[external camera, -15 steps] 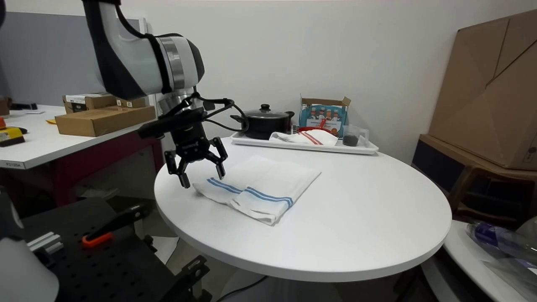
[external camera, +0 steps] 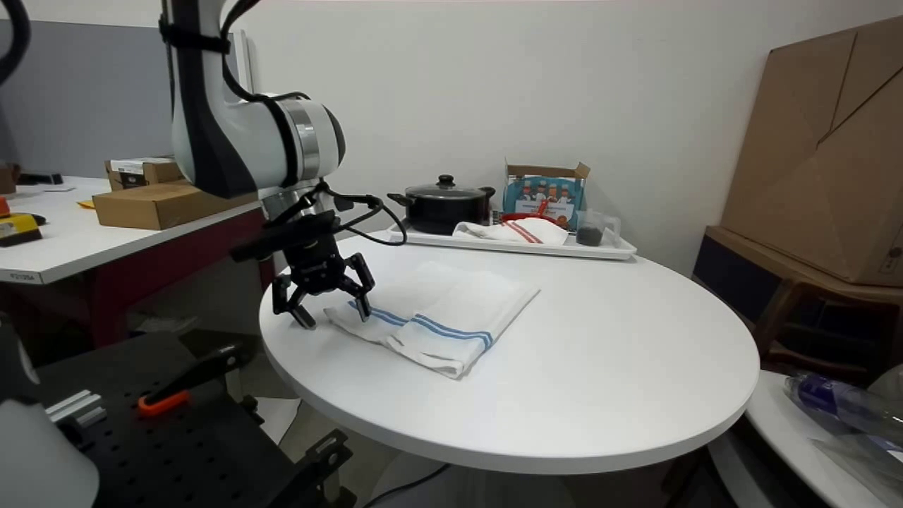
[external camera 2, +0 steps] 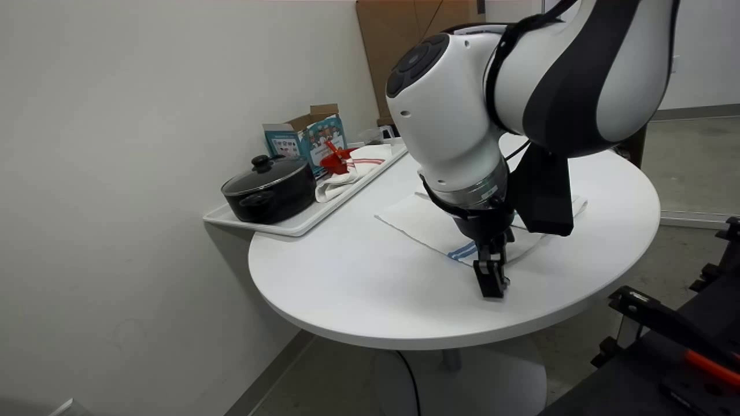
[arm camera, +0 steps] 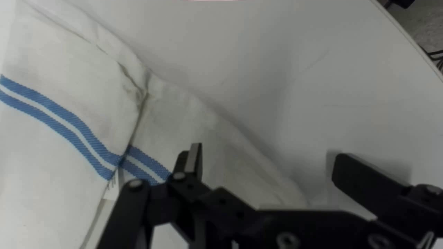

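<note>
A white towel [external camera: 449,309] with blue stripes lies folded on the round white table [external camera: 609,372], its layers not quite lined up. My gripper [external camera: 334,318] is low at the towel's left corner, fingers spread wide. One finger is over the cloth by the blue stripes; the other is past the towel's edge, down at the bare tabletop. In the wrist view the towel [arm camera: 54,137] fills the left side, and its corner runs between the two fingers of the gripper. Whether the fingertips press on the cloth cannot be made out.
At the table's back a white tray [external camera: 626,250] carries a lidded black pot [external camera: 444,206], a red-striped cloth [external camera: 520,230], a blue box [external camera: 544,196] and a clear cup [external camera: 592,228]. The table's right side is bare.
The arm has come down, bringing the open gripper from above the towel's left corner to about tabletop height. The towel looks unmoved.
</note>
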